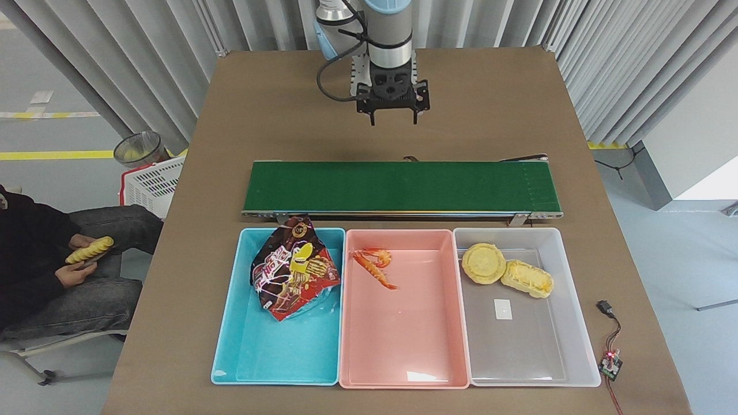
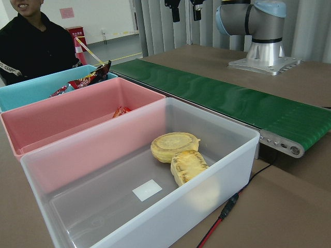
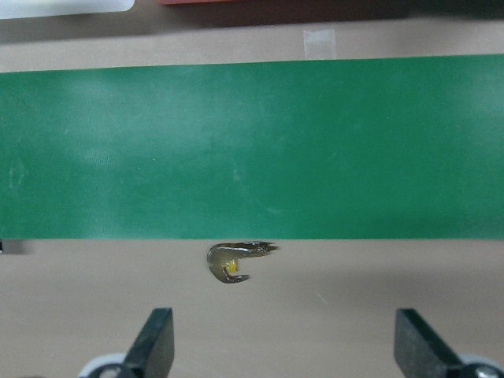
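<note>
My gripper [image 1: 394, 117] hangs open at the back of the table, behind the green conveyor [image 1: 401, 187], with nothing between its fingers. The wrist view shows a dark, shrimp-like item [image 3: 232, 260] just behind the belt's edge, lying below and between the fingertips. Orange shrimp pieces [image 1: 373, 272] lie in the pink bin [image 1: 405, 339]. A dark snack bag [image 1: 294, 270] is in the blue bin [image 1: 273, 353]. A round yellow pastry [image 1: 482, 263] and an oblong one [image 1: 527, 278] lie in the translucent bin [image 1: 522, 349].
The belt looks bare. A seated person [image 1: 41, 263] at the left holds a long yellow item [image 1: 90, 250]. A small circuit board with cables [image 1: 610, 363] lies at the table's right. A white basket [image 1: 151, 187] stands beside the table's left edge.
</note>
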